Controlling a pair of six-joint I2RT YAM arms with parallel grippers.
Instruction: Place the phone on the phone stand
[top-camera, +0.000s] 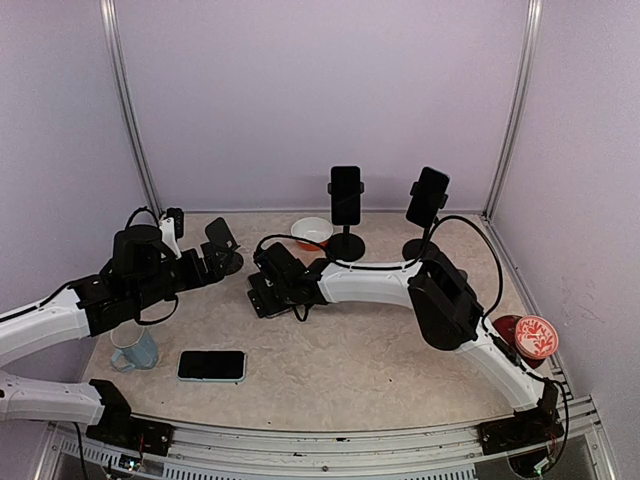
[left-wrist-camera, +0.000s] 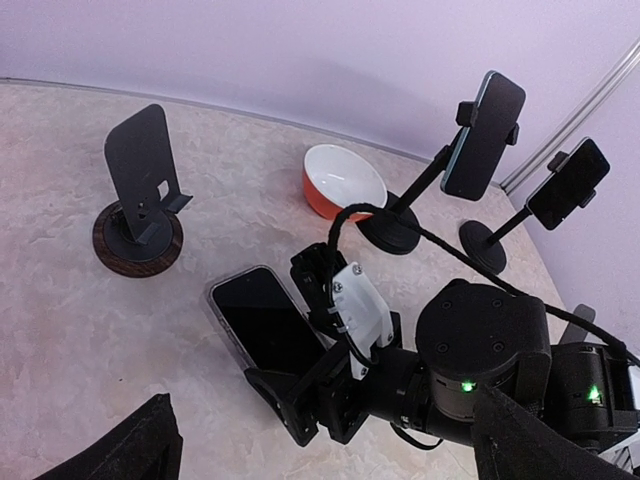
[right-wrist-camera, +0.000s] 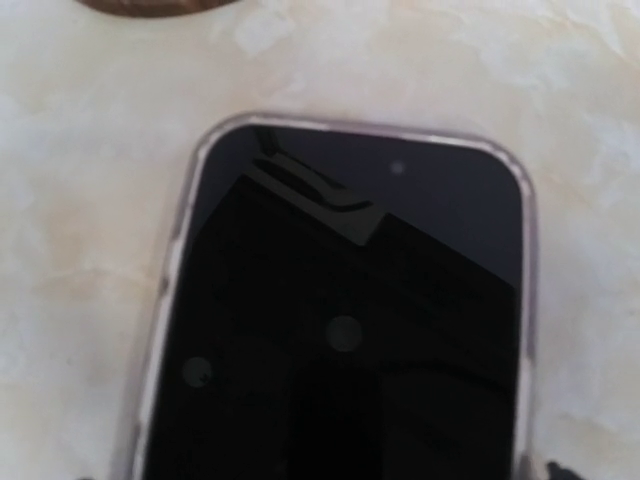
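A black-screened phone (left-wrist-camera: 260, 312) lies face up in the middle of the table, with my right gripper open low over its near end. Its silver-edged screen (right-wrist-camera: 340, 260) fills the right wrist view; the fingertips are barely visible there. An empty phone stand (left-wrist-camera: 145, 190) on a round wooden base stands behind the phone, to the left. My left gripper (top-camera: 210, 266) hangs open in the air in front of that stand. A second phone (top-camera: 211, 366) lies at the front left of the table.
Two stands holding phones (top-camera: 345, 195) (top-camera: 428, 197) stand at the back, near a white-and-red bowl (top-camera: 311, 228). A blue mug (top-camera: 137, 348) is at the left; a red patterned item (top-camera: 535, 337) at the right. The front middle is clear.
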